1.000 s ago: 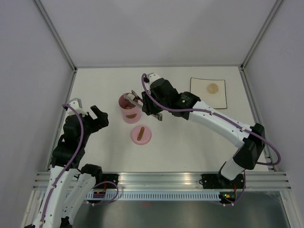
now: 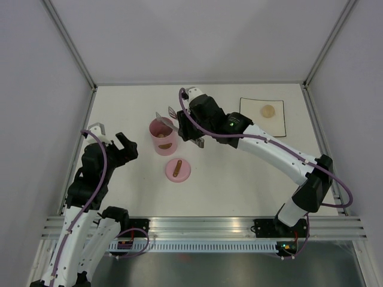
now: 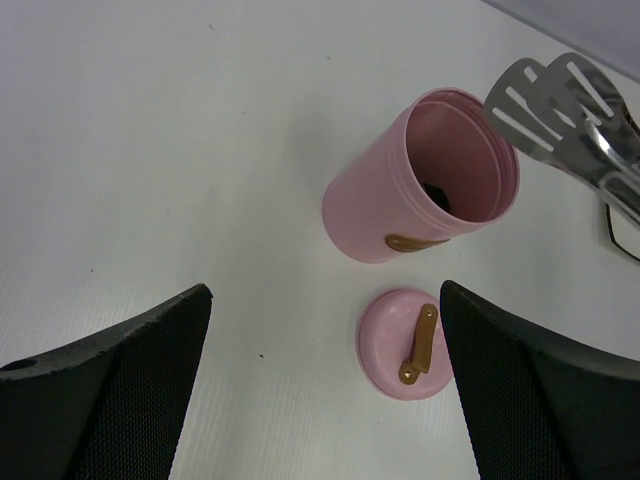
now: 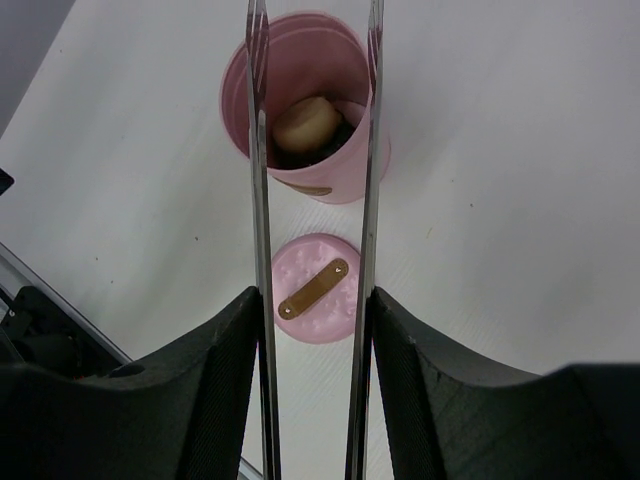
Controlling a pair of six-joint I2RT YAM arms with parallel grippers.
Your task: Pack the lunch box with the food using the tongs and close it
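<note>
A pink cup (image 2: 163,144) stands left of centre; the right wrist view shows a rounded beige item (image 4: 305,125) and something dark inside. Below it lies a pink lid (image 2: 185,170) with a brown strip. My right gripper (image 2: 172,118) is over the cup, its long slotted metal tongs (image 3: 555,115) parted, with nothing clearly between them. My left gripper (image 2: 125,143) hangs open and empty, left of the cup.
A square board (image 2: 251,119) with a round beige item (image 2: 267,111) lies at the back right. The table is clear at the front right and left of the cup. Walls and rails border it.
My right gripper and its tongs have risen a little toward the back, out of the cup's mouth. The left arm has barely moved.
</note>
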